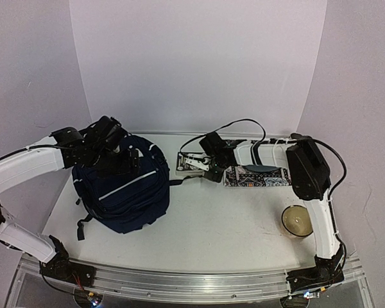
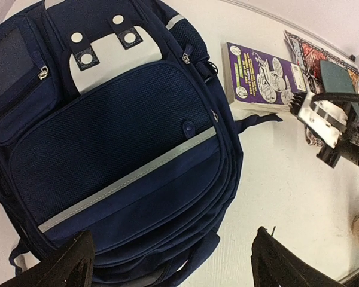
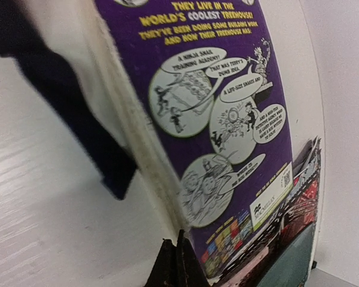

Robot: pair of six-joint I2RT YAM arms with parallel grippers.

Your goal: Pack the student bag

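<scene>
The navy school bag lies on the left of the table. It fills much of the left wrist view, where a reflective stripe crosses its front. Beside it, to the right, is a thick purple-covered book, lying flat with its printed cover up. My left gripper hangs over the bag, fingers wide apart and nothing between them. At the book's near lower corner stands my right gripper, its narrow fingertips together; nothing shows between them. Whether they touch the book cannot be told.
A dark strap of the bag reaches across the table beside the book. Right of the book lie a patterned flat item and a grey-green object. A tan bowl stands at the right. The table's front middle is clear.
</scene>
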